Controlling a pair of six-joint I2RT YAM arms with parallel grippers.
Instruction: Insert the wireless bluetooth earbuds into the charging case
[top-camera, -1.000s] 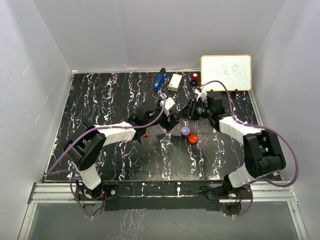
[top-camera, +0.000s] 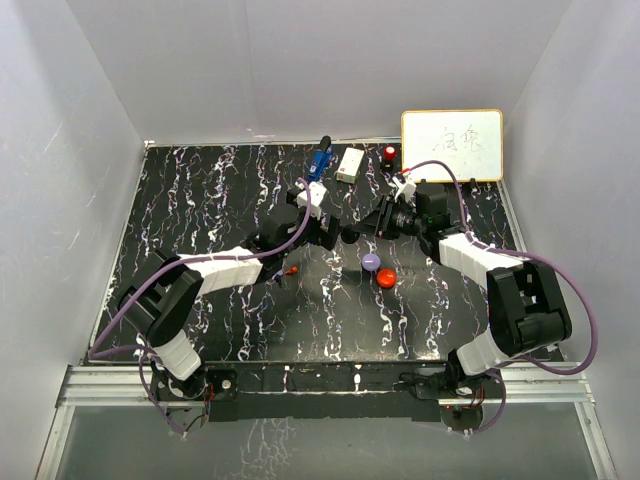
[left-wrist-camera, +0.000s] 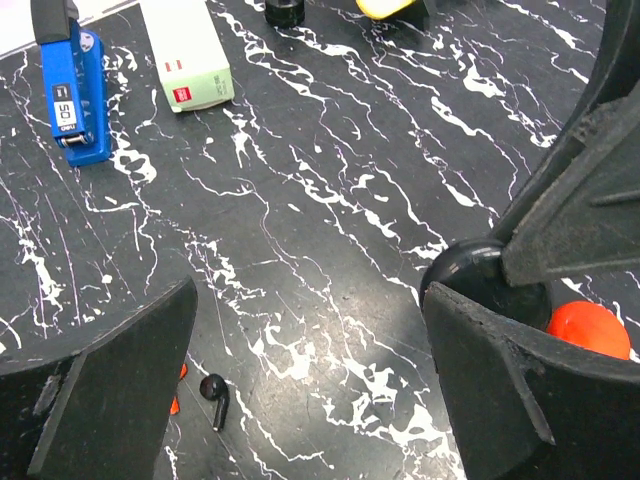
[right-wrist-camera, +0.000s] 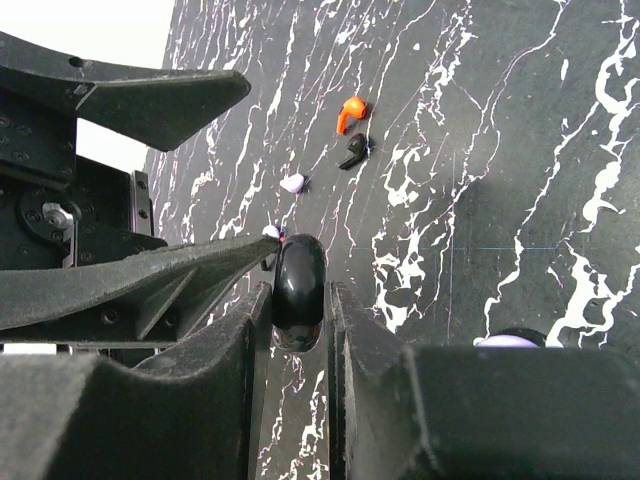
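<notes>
My right gripper is shut on a glossy black charging case (right-wrist-camera: 298, 280), held near the table's middle. My left gripper stands open just left of it, with nothing between its fingers; the case (left-wrist-camera: 485, 290) shows behind its right finger. Loose earbuds lie on the marble table: an orange one (right-wrist-camera: 350, 110), a black one (right-wrist-camera: 354, 149) and a pale lilac one (right-wrist-camera: 293, 183). A black earbud (left-wrist-camera: 214, 392) also shows between the left fingers in the left wrist view, lying on the table below them.
A purple case (top-camera: 371, 262) and a red case (top-camera: 386, 278) lie below the right gripper. A blue stapler (top-camera: 321, 157), white box (top-camera: 350, 164), red-topped cylinder (top-camera: 388, 154) and whiteboard (top-camera: 451, 140) are at the back. The left table area is clear.
My left gripper moved left away from the black case over the last second. The right gripper and the case it holds have stayed in place.
</notes>
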